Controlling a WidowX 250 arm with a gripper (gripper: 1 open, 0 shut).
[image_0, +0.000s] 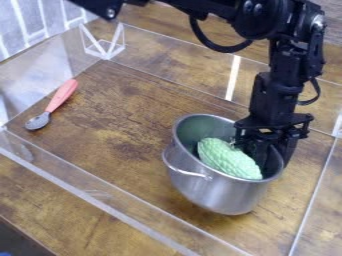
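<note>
A steel pot (206, 187) with a side handle stands on the wooden surface at the lower right, holding a pale green, bumpy oblong object (225, 157). My black gripper (265, 142) reaches down into the pot's right side, beside the green object. Its fingertips are largely hidden in shadow at the rim, so what lies between them cannot be made out.
A spoon (40, 120) with a red handle lies at the left. Clear panels edge the wooden board (114, 140), whose middle is bare. A white frame stands at the back left.
</note>
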